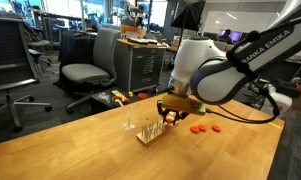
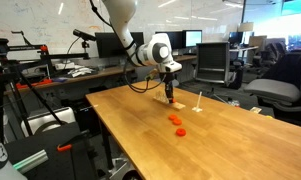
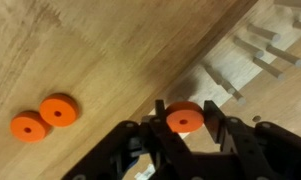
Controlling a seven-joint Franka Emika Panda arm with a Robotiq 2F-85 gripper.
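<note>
An orange disc [image 3: 184,118] is held between the fingertips of my gripper, which is shut on it. Beside it in the wrist view, light wooden pegs [image 3: 225,84] rise from a wooden peg board; the disc looks apart from the nearest peg. From exterior view 1, the gripper [image 1: 170,113] hangs at the right end of the peg board [image 1: 151,132]. Loose orange discs [image 3: 59,110] lie flat on the table off to the left in the wrist view, and the same discs [image 1: 196,129] show right of the board from outside.
The wooden table [image 1: 85,150] is broad and mostly clear in front and to the left. A thin upright white item [image 1: 129,123] stands left of the board. Grey office chairs [image 1: 90,62] and a dark drawer cabinet [image 1: 140,65] are behind the table.
</note>
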